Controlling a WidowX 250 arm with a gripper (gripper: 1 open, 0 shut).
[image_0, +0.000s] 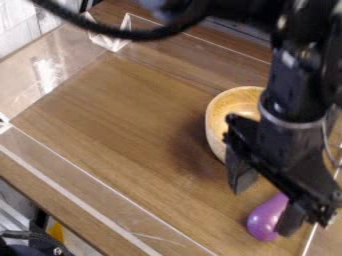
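My gripper (274, 185) is large and dark in the right of the view, fingers open, low over a purple eggplant (266, 217) at the front right. The eggplant is partly hidden by the fingers; whether they touch it I cannot tell. Behind the gripper, a tan bowl (230, 105) is mostly covered, only its left side showing.
The wooden table (107, 140) is clear in the middle and left. A clear plastic wall runs along the far left and back, with a small white bracket at the upper left. The table's front edge lies at lower left.
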